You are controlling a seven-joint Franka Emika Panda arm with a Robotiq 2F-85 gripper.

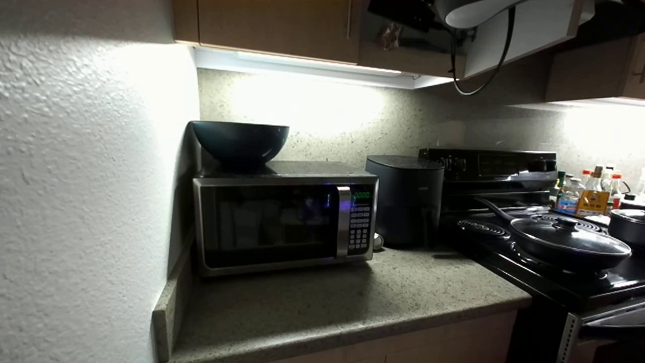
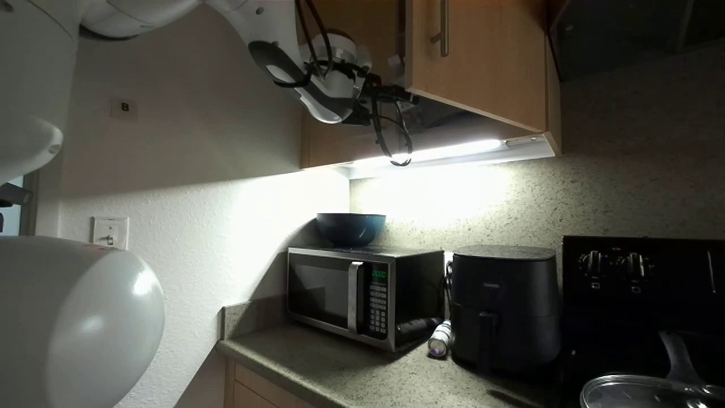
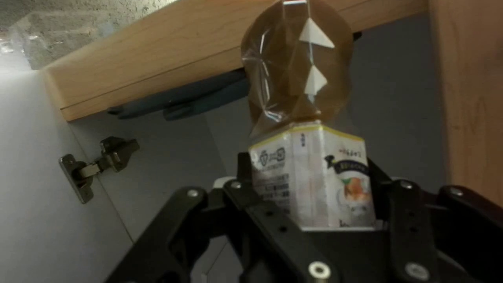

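Observation:
A clear plastic bottle of brown drink point(image 3: 301, 70) with a white printed label point(image 3: 346, 177) fills the middle of the wrist view. My gripper is shut on its label end, one black finger point(image 3: 245, 172) on either side. The brown end points away from the gripper, in front of the cabinet opening. In exterior view 1 the bottle point(image 1: 390, 36) shows small and dim at the open upper cabinet point(image 1: 411, 63). The gripper point(image 2: 408, 98) is at the cabinet's open door in exterior view 2, where the bottle is hidden.
The open cabinet door point(image 2: 479, 61) stands close to the arm. A dark cloth-like item point(image 3: 207, 96) lies inside, near a hinge point(image 3: 99, 162). Below are a microwave point(image 1: 278, 224) with a dark bowl point(image 1: 242, 142) on top, an air fryer point(image 1: 405, 199) and a lidded pan point(image 1: 568, 242).

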